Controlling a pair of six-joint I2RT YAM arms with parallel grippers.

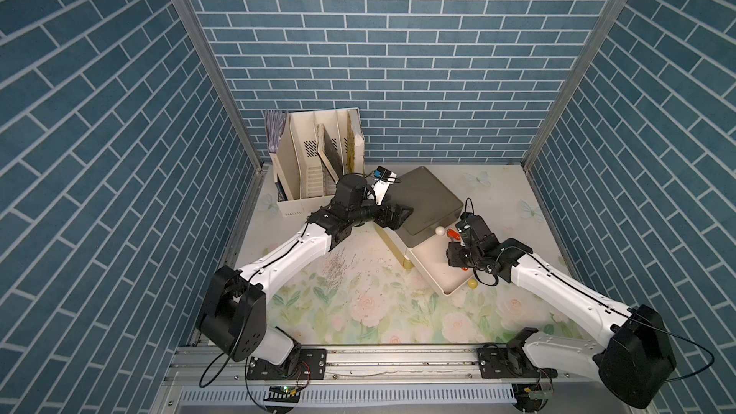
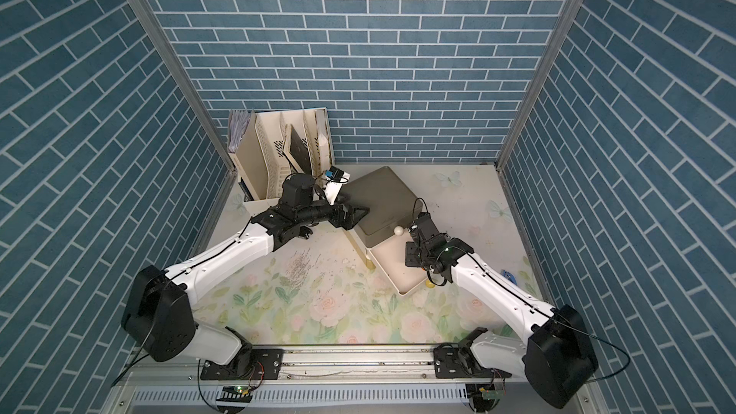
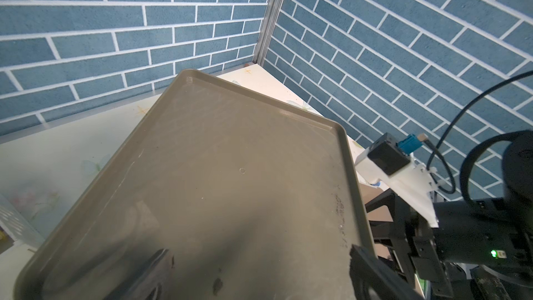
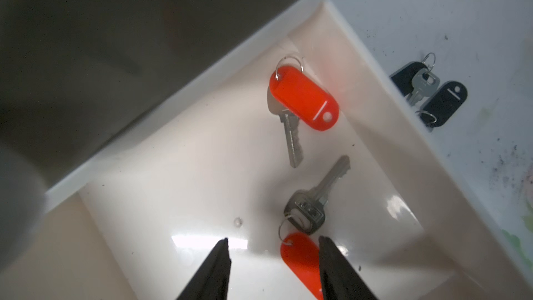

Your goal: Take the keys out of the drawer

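Note:
The white drawer is pulled out from under a grey-brown tray top. Inside it, in the right wrist view, lie two keys with red tags: an upper key under its tag and a lower key joined to a red tag. My right gripper is over the drawer, open and empty, its fingertips near the lower tag. My left gripper hangs over the tray top, fingers apart.
Black-tagged keys lie outside the drawer. A white file organizer stands back left. A yellow ball-shaped knob is on the drawer's front. The front left of the table is clear.

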